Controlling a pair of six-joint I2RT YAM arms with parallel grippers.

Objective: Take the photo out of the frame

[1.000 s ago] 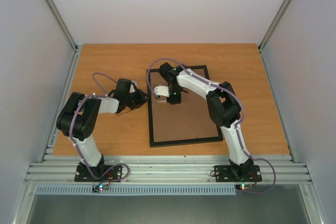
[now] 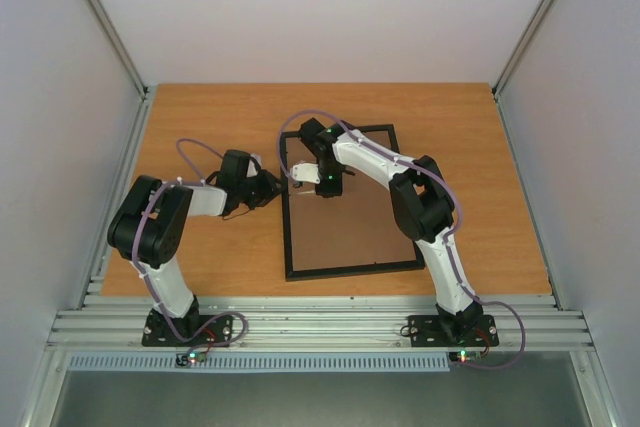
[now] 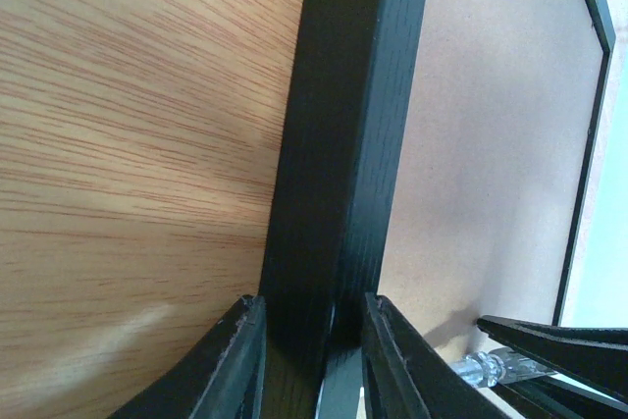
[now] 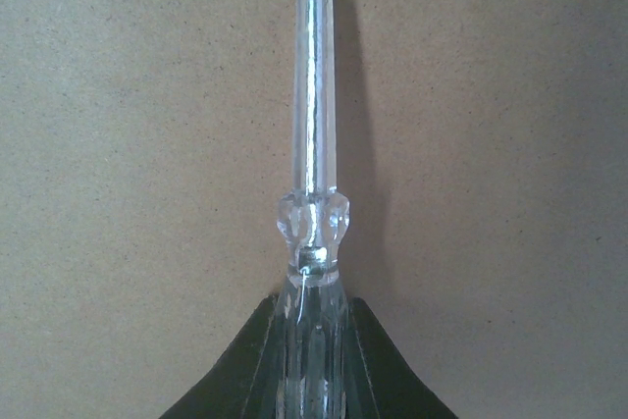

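Observation:
The photo frame (image 2: 350, 269) lies on the table with its brown backing board (image 2: 345, 232) up. My left gripper is at the frame's left bar (image 3: 319, 174), part open, with a fingertip on either side of the black bar. My right gripper is shut on the clear handle of a screwdriver (image 4: 314, 95), held low over the backing and pointing toward the left bar. The photo itself is not visible.
Bare wooden table (image 2: 485, 207) surrounds the frame on the right, back and left. Pale walls enclose the table at the sides and back. The right arm covers the frame's upper middle.
My right gripper has shifted very slightly to the left in the top view. The left arm and the frame look unchanged.

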